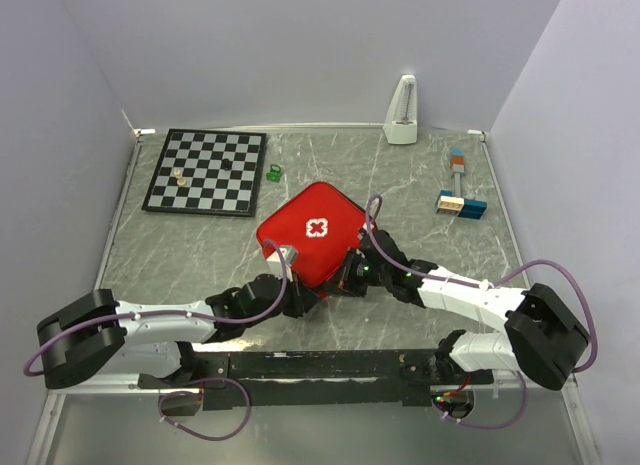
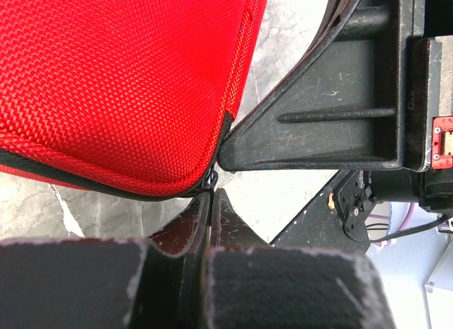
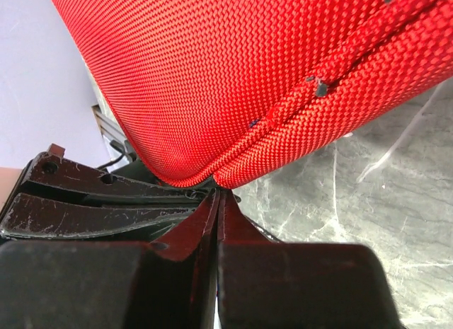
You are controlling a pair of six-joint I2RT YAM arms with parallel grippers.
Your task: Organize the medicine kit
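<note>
The red medicine kit (image 1: 328,203), a zipped fabric case with a white cross, lies closed and turned at an angle in the middle of the table. At its near corner my left gripper is shut, its tips meeting at the small dark zipper pull (image 2: 210,179). The black zipper edge (image 2: 106,186) runs along the kit there. My right gripper is shut against the same corner, its tips touching the red fabric (image 3: 233,175); whether any fabric is caught between them is hidden. Both grippers nearly touch each other.
A chessboard (image 1: 205,172) with a few pieces lies at the back left, a small green object (image 1: 274,173) beside it. A white metronome (image 1: 402,113) stands at the back, and coloured blocks (image 1: 461,203) sit at right. The table's left front is clear.
</note>
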